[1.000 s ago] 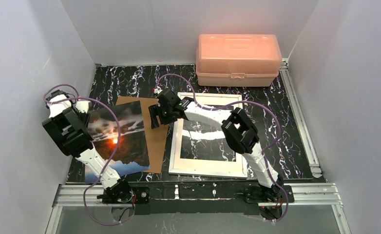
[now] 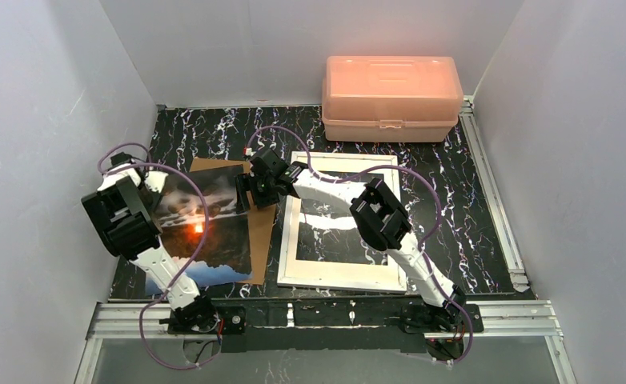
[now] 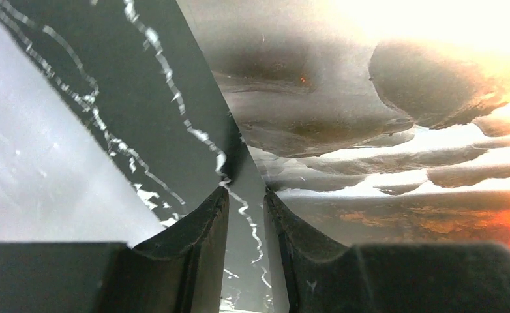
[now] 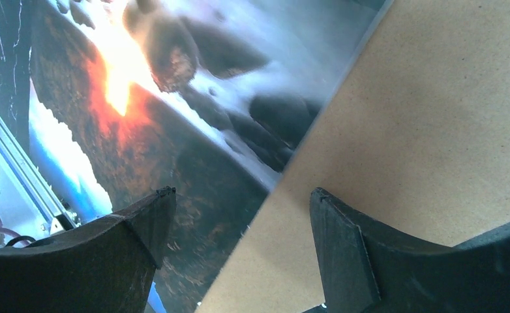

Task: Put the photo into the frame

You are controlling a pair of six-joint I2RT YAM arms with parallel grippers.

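The photo (image 2: 202,248), a dark sunset print, lies on the brown backing board (image 2: 258,248) at the left. My left gripper is low at the photo's left edge, its fingertips a small gap apart at that edge; nothing is between them. My right gripper stands open over the photo's right edge, where it meets the board. The white frame (image 2: 342,274) lies flat to the right, partly under the right arm.
A closed pink plastic box (image 2: 391,92) stands at the back right. Grey walls enclose the marble mat (image 2: 206,128); free mat shows at the back left and far right.
My left gripper and the photo have shifted slightly to the right. My right gripper has moved a little left over the photo's edge.
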